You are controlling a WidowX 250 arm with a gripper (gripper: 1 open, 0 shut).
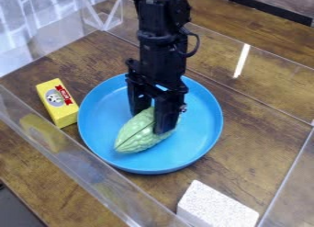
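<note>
My black gripper [157, 109] reaches down from the top centre into a blue plate [196, 150], shut on a pale green, elongated vegetable-like object [140, 133]. The object lies slanted on the plate, its near end toward the lower left, its far end partly hidden by the fingers.
A yellow box [57, 104] with a label lies left of the plate. A white block [218, 209] sits at the lower right. A clear plastic wall crosses the lower left. The wooden surface [240, 93] is otherwise bare at the right.
</note>
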